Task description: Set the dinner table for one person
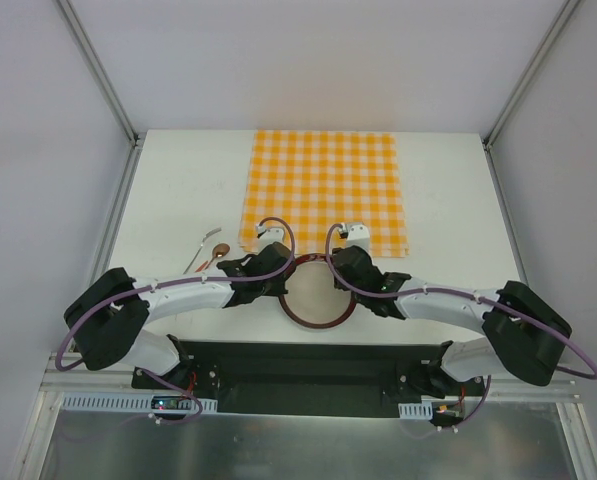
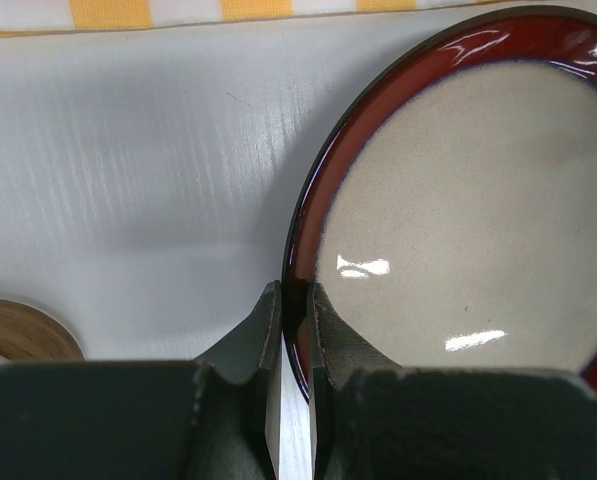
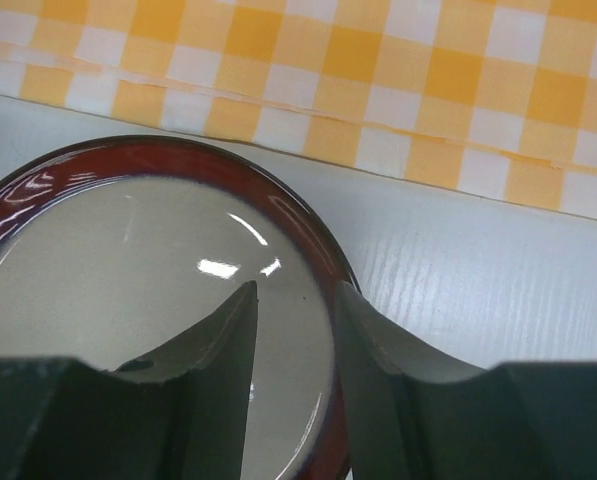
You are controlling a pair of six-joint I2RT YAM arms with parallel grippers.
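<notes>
A round plate (image 1: 313,292) with a beige centre and dark red-brown rim lies on the white table, in front of the yellow-and-white checked cloth (image 1: 323,190). In the left wrist view, my left gripper is shut on the plate's left rim (image 2: 323,195). My right gripper stands partly open over the plate's right side. Its right finger (image 3: 350,310) overlaps the rim (image 3: 313,230) in the right wrist view, while the left one is over the beige centre. Between these fingers I see only plate surface; whether they touch it I cannot tell.
Left of the plate lie a metal utensil (image 1: 210,235) and a wooden spoon (image 1: 221,250), partly hidden by the left arm. The cloth is bare. White table (image 1: 443,205) is free right of the cloth.
</notes>
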